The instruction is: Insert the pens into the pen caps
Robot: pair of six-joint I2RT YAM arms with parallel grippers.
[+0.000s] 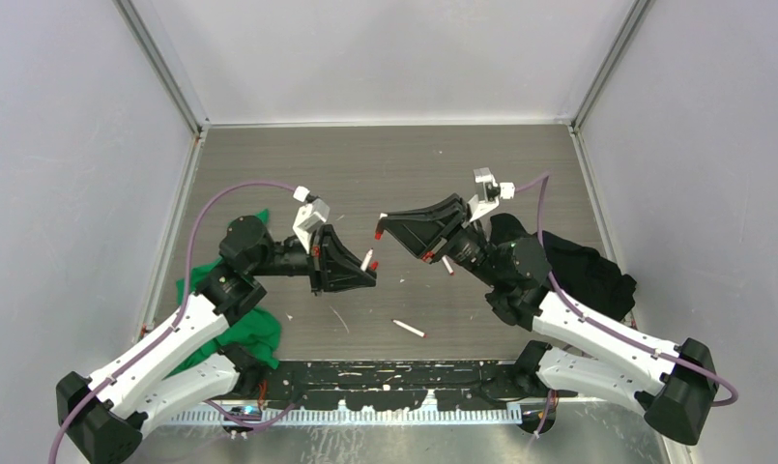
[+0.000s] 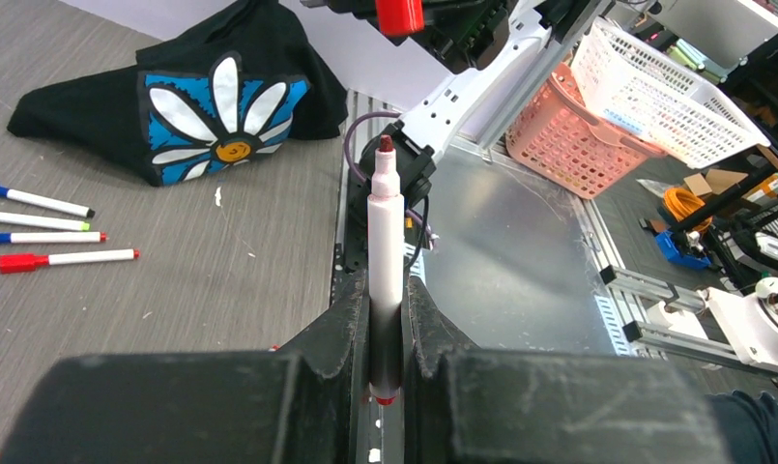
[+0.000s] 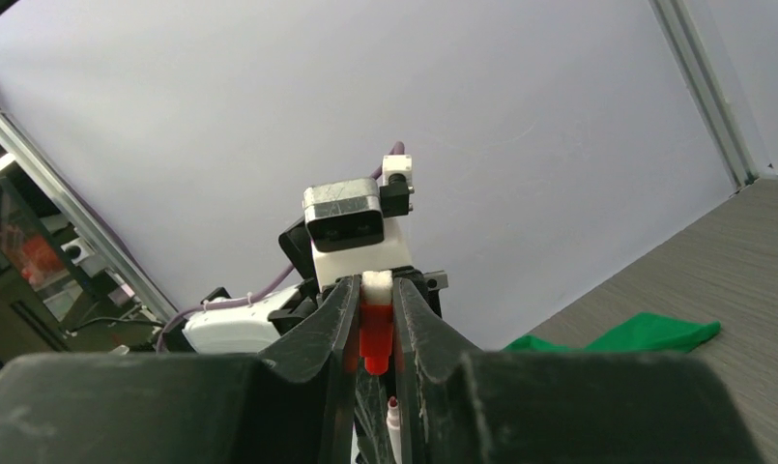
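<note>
My left gripper (image 1: 367, 274) is shut on a white pen (image 2: 385, 251), held upright with its red tip up. My right gripper (image 1: 385, 219) is shut on a red cap (image 3: 375, 337), which hangs pointing down, above and a little right of the pen in the top view, apart from it. The left wrist view also shows that cap (image 2: 398, 14) over the pen. Another white pen (image 1: 409, 328) lies on the table toward the front.
Several capped markers (image 2: 66, 259) lie on the table. A black cloth (image 1: 590, 278) with a flower print is at the right, a green cloth (image 1: 252, 336) at the left. The back of the table is clear.
</note>
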